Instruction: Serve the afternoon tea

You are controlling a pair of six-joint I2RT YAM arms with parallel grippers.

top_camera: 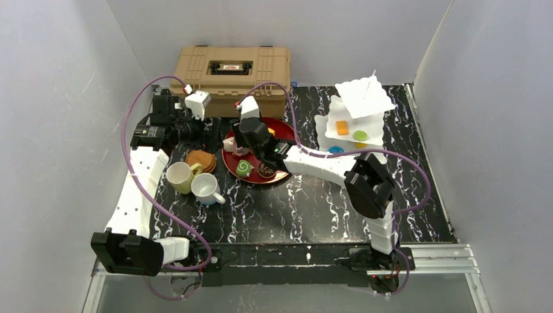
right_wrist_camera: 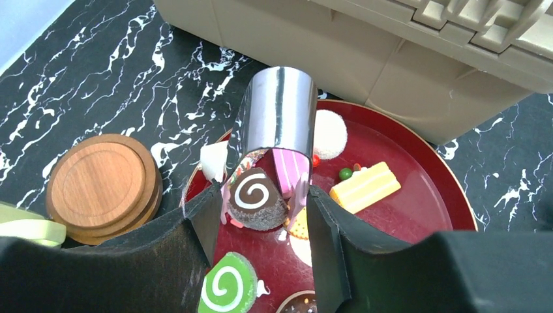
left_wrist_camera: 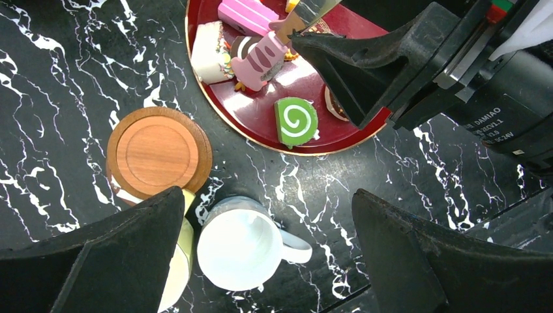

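Observation:
A red tray (top_camera: 272, 176) holds assorted toy sweets, including a green swirl cake (left_wrist_camera: 297, 120) and a chocolate swirl piece (right_wrist_camera: 254, 202). Metal tongs (right_wrist_camera: 277, 104) with pink tips stand over the tray around the chocolate piece, between the fingers of my right gripper; whether those fingers touch them I cannot tell. My open left gripper hangs above the mugs, a white cup (left_wrist_camera: 240, 241) and a pale green mug (top_camera: 179, 177). A white tiered stand (top_camera: 352, 91) at the right carries a few sweets.
A tan case (top_camera: 195, 72) stands along the back behind the tray. Wooden coasters (right_wrist_camera: 98, 182) are stacked left of the tray. The front middle of the dark marble table (top_camera: 293, 215) is clear.

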